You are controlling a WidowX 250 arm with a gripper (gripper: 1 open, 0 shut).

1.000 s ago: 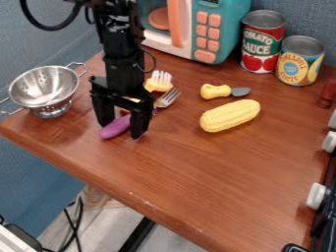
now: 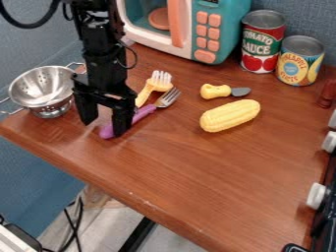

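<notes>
My black gripper hangs low over the left-middle of the table, right on a purple fork handle, which is partly hidden behind it. The fingers are open. A yellow-handled toy utensil and a fork lie just right of the gripper. A yellow corn cob and a small yellow-handled knife lie further right.
A steel colander sits at the left edge. A toy microwave, two cans and a small red bottle stand at the back and right. The front of the table is clear.
The gripper has shifted slightly left over the fork's purple handle, and more of the utensils to its right shows.
</notes>
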